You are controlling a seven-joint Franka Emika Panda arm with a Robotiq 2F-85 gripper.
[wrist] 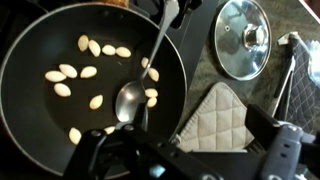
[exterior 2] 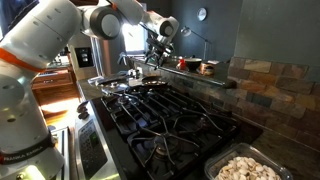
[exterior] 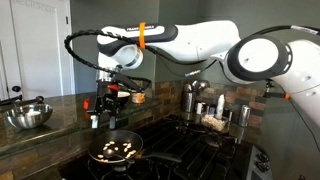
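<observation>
A dark frying pan (wrist: 30, 110) fills the left of the wrist view, with several pale, seed-like pieces (wrist: 62, 89) scattered inside. Among them rests a metal spoon (wrist: 130, 100), its handle leaning over the pan's far rim. My gripper is open, its fingers wide apart and no object between them; one finger partly covers the pan's lower right. From the side, the gripper (exterior: 104, 121) hangs just above the left part of the pan (exterior: 118, 157), pointing down. The spoon lies in the pan below the gripper in that side view.
A glass lid (wrist: 242, 38) and a quilted pot holder (wrist: 217, 118) lie right of the pan. A metal bowl (exterior: 29, 116) stands on the left counter. The black stove grates (exterior 2: 160, 125) are mostly bare; a tray of pale pieces (exterior 2: 248, 168) sits at the near right.
</observation>
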